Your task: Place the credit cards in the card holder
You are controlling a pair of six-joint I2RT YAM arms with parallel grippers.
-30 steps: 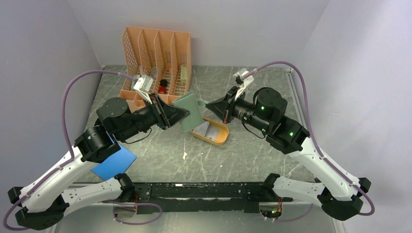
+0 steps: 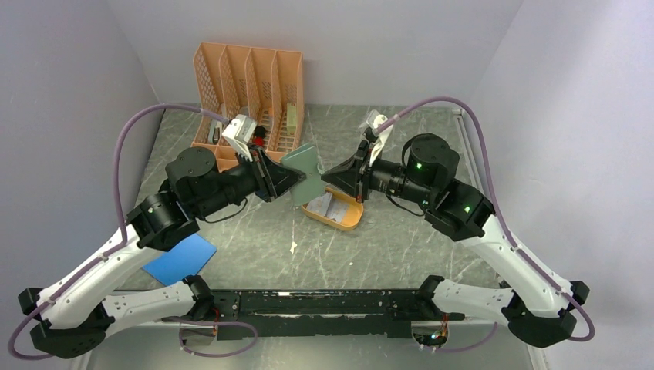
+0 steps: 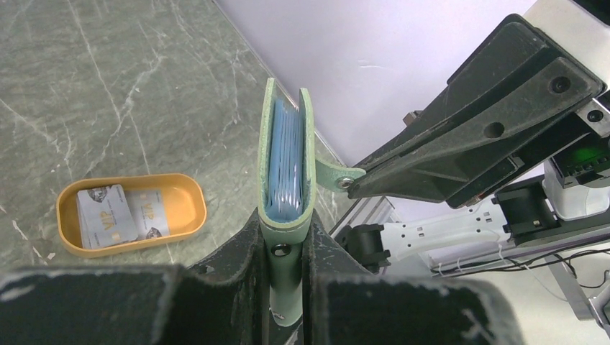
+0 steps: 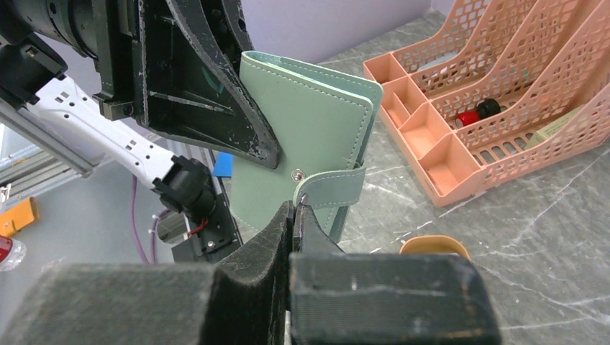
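Note:
A pale green card holder [image 2: 307, 176] is gripped by my left gripper, shut on its lower end and raised off the table. Looking into its open side in the left wrist view, I see a stack of clear bluish card sleeves [image 3: 286, 162]. My right gripper is shut at the tip of the holder's strap [image 4: 332, 188], which appears pinched thinly between its fingertips. The strap's snap [image 3: 345, 182] shows beside them. Several white cards [image 3: 108, 215] lie in a yellow-orange tray [image 3: 193, 192] below.
A peach slotted organizer [image 2: 289, 77] stands at the back left, holding a red and black item [image 4: 478, 113]. On the table's front left lies a blue sheet [image 2: 181, 259]. The table's right side is clear.
My left gripper and the holder have shifted slightly right, closer to the right gripper. The strap between them looks shorter and more bent than before.

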